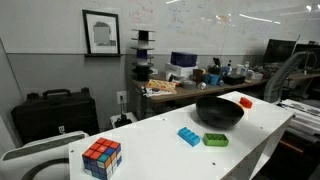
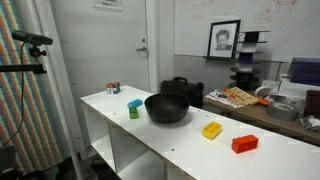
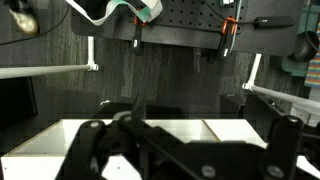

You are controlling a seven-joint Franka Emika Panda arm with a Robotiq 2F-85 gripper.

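My gripper is open in the wrist view, and the white table's edge and dark floor show between its fingers. Neither exterior view shows the arm. On the white table (image 2: 185, 150), a black bowl (image 2: 167, 108) stands near the middle. A blue brick (image 1: 189, 136) and a green brick (image 1: 215, 140) lie close together beside it. The multicoloured cube (image 1: 102, 158) sits at one end of the table. On the bowl's other side are a yellow brick (image 2: 211, 130) and a red brick (image 2: 244, 144). The bowl's inside is mostly hidden.
A pale surface (image 3: 45, 138) shows under the gripper's base in the wrist view. Tools and cables clutter a dark shelf (image 3: 185, 36) along that view's top. Behind the white table stand a black case (image 1: 54, 116) and a crowded side table. Bare tabletop surrounds the bricks.
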